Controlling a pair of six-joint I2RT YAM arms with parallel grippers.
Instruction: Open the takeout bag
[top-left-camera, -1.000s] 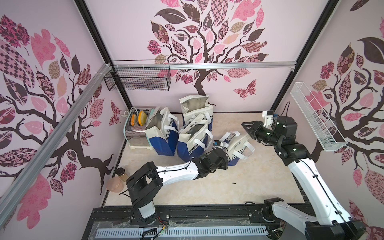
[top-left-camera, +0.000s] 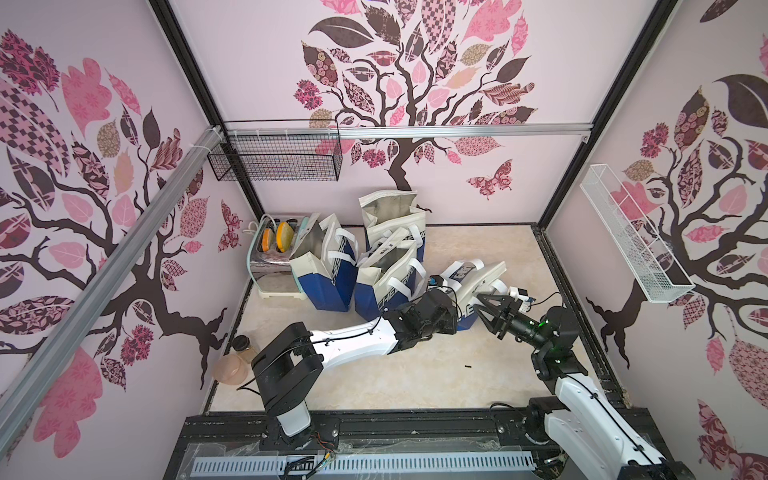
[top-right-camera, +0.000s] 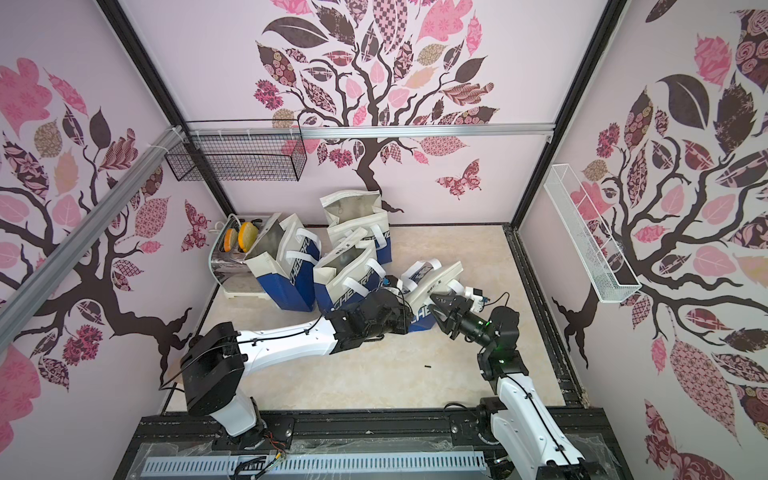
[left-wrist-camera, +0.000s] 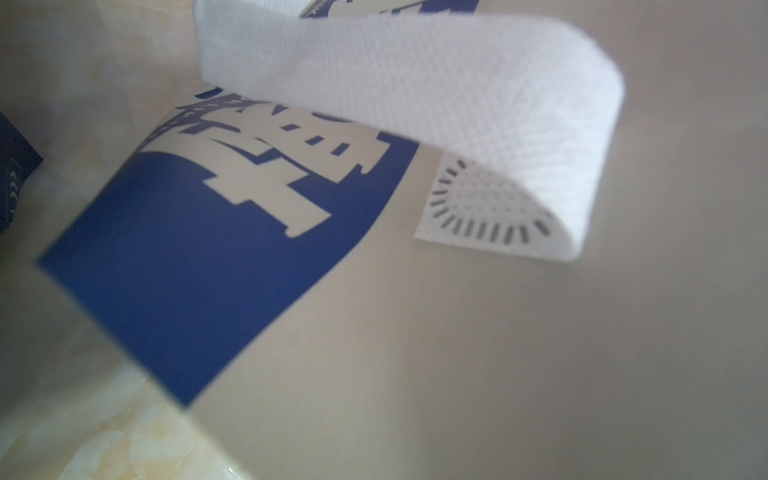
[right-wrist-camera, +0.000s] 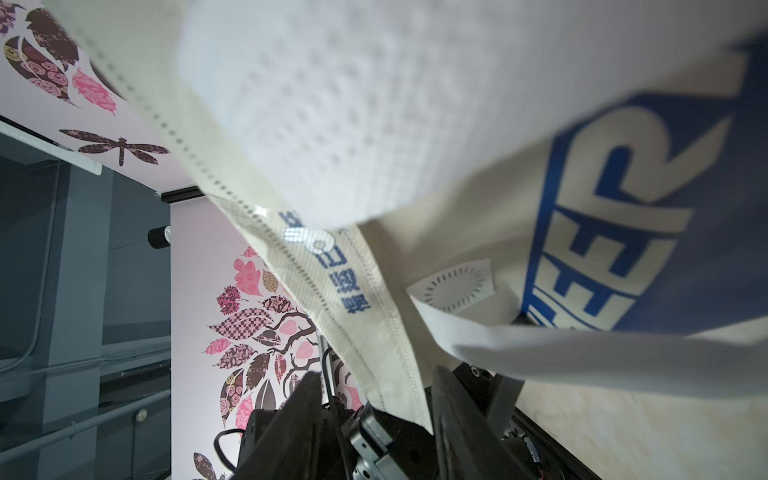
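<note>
A folded blue-and-beige takeout bag (top-left-camera: 468, 316) with white handles (left-wrist-camera: 496, 72) leans on the counter at center right. My left gripper (top-left-camera: 438, 308) is at its left side, low over it; its fingers are out of sight in the left wrist view, so whether the gripper is open or shut is hard to see. My right gripper (top-left-camera: 492, 312) is at the bag's right front, open, with the bag's beige top edge (right-wrist-camera: 368, 336) reaching down between or just behind its blurred fingers in the right wrist view.
Several standing takeout bags (top-left-camera: 320, 272) fill the back left, beside a rack (top-left-camera: 272, 280) with yellow items. A jar (top-left-camera: 232, 368) is at the front left. Wire baskets (top-left-camera: 272, 156) hang on the walls. The back right and front of the counter (top-left-camera: 416, 384) are otherwise clear.
My right gripper has descended from above the back right to the bag's right front. The bag's handle and top shifted slightly. The left arm stayed nearly still.
</note>
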